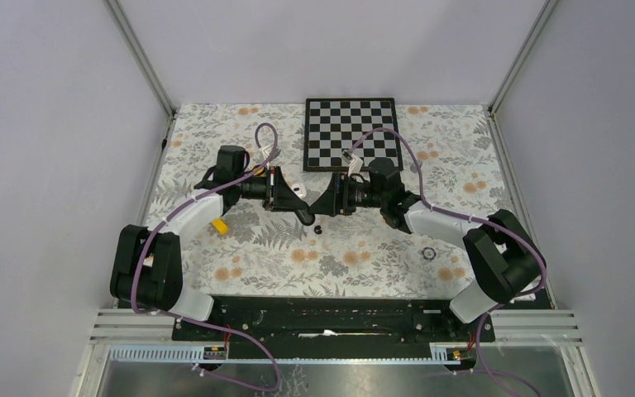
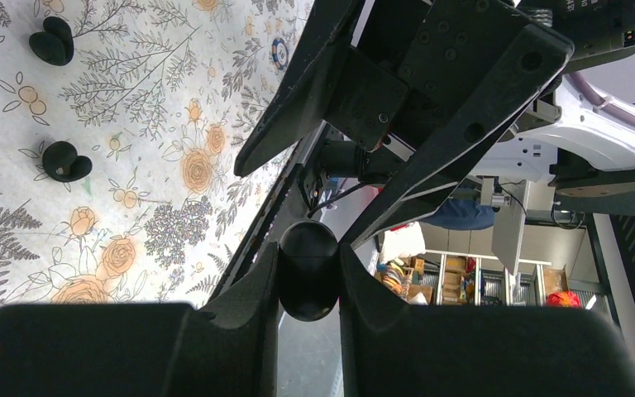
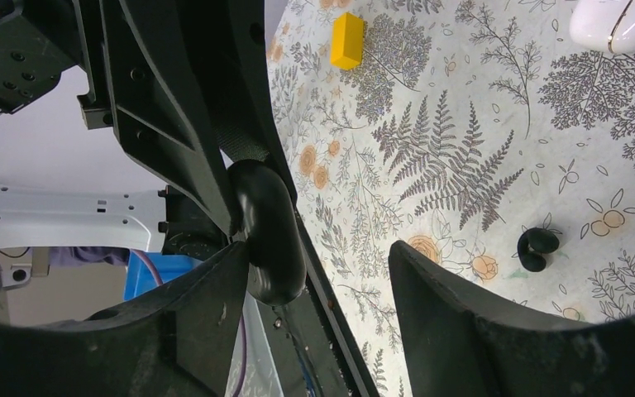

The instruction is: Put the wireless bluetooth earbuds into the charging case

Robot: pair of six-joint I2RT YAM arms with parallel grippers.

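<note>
My left gripper (image 1: 305, 212) is shut on the black oval charging case (image 2: 308, 277), which it holds above the table; the case looks closed. Two black earbuds lie on the patterned cloth: the left wrist view has one earbud (image 2: 66, 162) nearer the table's front and the other earbud (image 2: 52, 41) farther off. From above, only the nearer earbud (image 1: 317, 230) shows, the other being hidden under the right arm. Fingers parted, my right gripper is beside the case (image 3: 273, 240). Its one finger overlaps the case's edge in view; whether they touch I cannot tell.
A white rounded object (image 3: 620, 23) rests behind the left gripper. There is a yellow block (image 1: 220, 226) at the left and a checkered board (image 1: 350, 132) at the back. A small round ring (image 1: 428, 254) lies at the right. The front of the cloth is clear.
</note>
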